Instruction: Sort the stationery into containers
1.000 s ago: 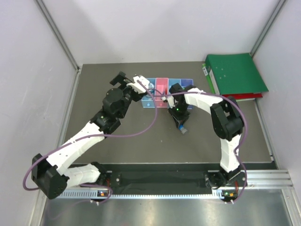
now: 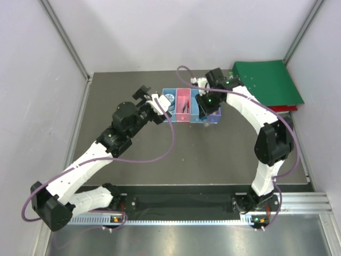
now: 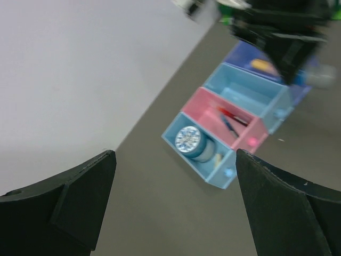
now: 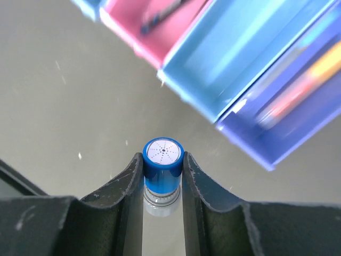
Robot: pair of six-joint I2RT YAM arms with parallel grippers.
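Between the fingers of my right gripper is a blue-capped glue stick [image 4: 163,165] with a clear lower end. In the top view it hangs by the front edge of the light blue bin [image 2: 195,101], near the purple bin [image 2: 215,118]. The light blue bin looks empty. The pink bin [image 3: 208,109] holds a red and a dark pen [image 3: 234,116]. A roll of tape [image 3: 188,140] and small items lie in the leftmost blue bin [image 3: 172,133]. My left gripper is open and empty, left of the bins in the top view.
A green folder [image 2: 266,82] lies over a red one [image 2: 290,108] at the back right. Orange and yellow items [image 4: 314,80] rest in the purple bin. The front of the grey table [image 2: 176,160] is clear.
My right gripper has moved back and slightly right with the glue stick, from the open table to the bins' front edge. The left arm has shifted slightly toward the right at its gripper.
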